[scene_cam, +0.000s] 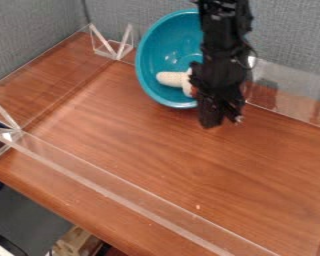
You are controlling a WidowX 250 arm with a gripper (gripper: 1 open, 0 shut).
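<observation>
My black gripper [216, 112] hangs down from the top of the view, in front of the right part of a teal bowl [159, 48] at the back of the wooden surface. A pale, elongated object [172, 78] rests inside the bowl, partly hidden behind the gripper. The gripper looks shut, and I see nothing held in it; its fingertips are dark and hard to make out.
The wooden tabletop [149, 180] is clear in the middle and front. Clear panels edge it at the back and left, with clear triangular brackets [112, 45] at the back left. A grey wall stands behind.
</observation>
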